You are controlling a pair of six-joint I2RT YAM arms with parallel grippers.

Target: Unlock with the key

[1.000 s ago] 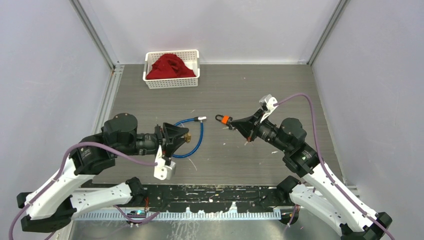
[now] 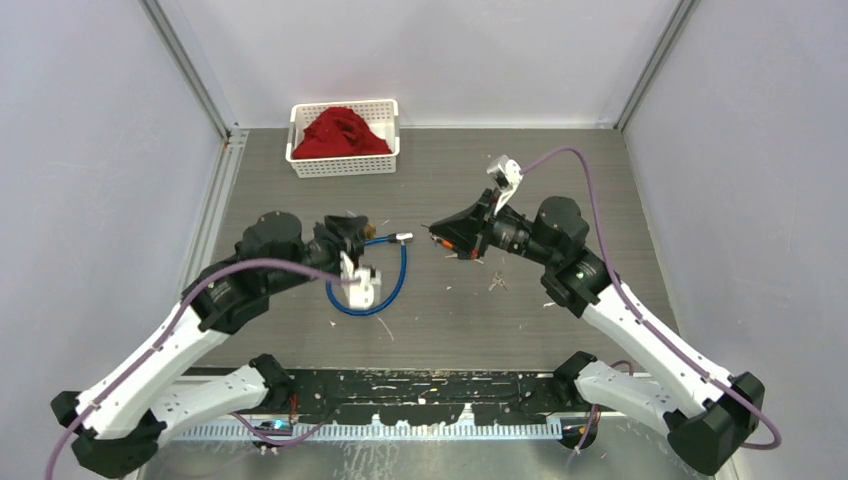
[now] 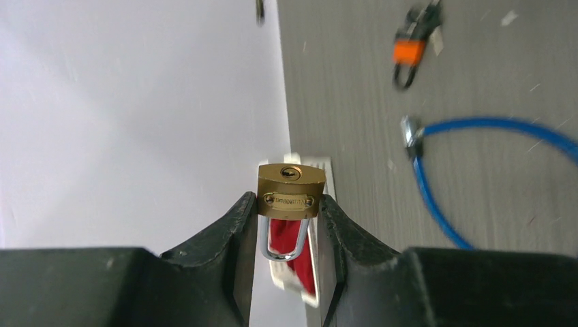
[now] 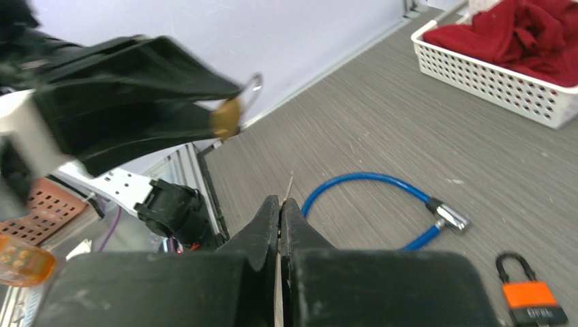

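A brass padlock (image 3: 291, 191) is pinched between the fingertips of my left gripper (image 2: 366, 230). In the left wrist view its keyhole face shows, and its silver shackle hangs below. My right gripper is shut on a thin key (image 4: 290, 185); only a narrow piece pokes out beyond the fingertips, and the rest is hidden. In the right wrist view the brass padlock (image 4: 225, 119) is held up at the left, clear of the key. From above, the two grippers face each other with a gap between them.
A blue cable lock (image 4: 382, 177) lies on the table below the grippers. An orange-and-black padlock (image 4: 528, 294) rests near the right gripper. Loose keys (image 2: 497, 281) lie to the right. At the back stands a white basket (image 2: 345, 166) with red cloth (image 2: 342, 135).
My left gripper has moved toward the back of the table with the brass padlock and turned. My right gripper has moved left and slightly back, now over the orange padlock.
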